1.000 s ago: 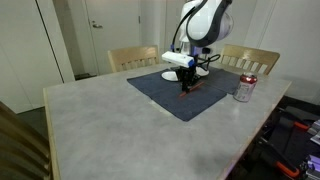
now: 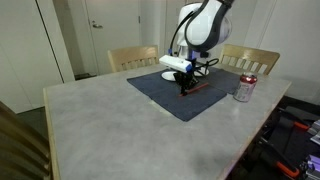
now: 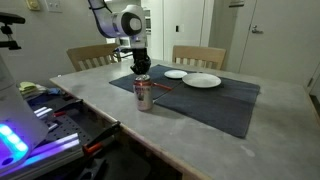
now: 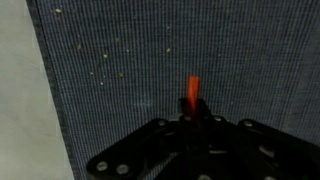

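A thin red-orange stick [image 4: 194,88] points up from between the fingertips in the wrist view, and my gripper is shut on it. Beneath lies a dark, finely ribbed mat [image 4: 120,100]. Seen from the first exterior camera, the gripper [image 2: 184,90] is low over the middle of the mat [image 2: 206,104], with the red stick [image 2: 197,87] reaching to its right. Whether the stick touches the mat I cannot tell. In the second exterior view the can partly hides the gripper; the stick [image 3: 162,86] shows beside it.
Two white dishes lie on the mat: a smaller plate [image 3: 175,73] and a larger one [image 3: 204,80]. A reddish can [image 2: 246,88] stands on the table right of the mat. Bare table [image 2: 105,125] stretches to the left. Chairs surround the table.
The arm has shifted only slightly over the same part of the mat. The red stick shows more clearly to the gripper's right now than about a second ago. Plates and can are unmoved.
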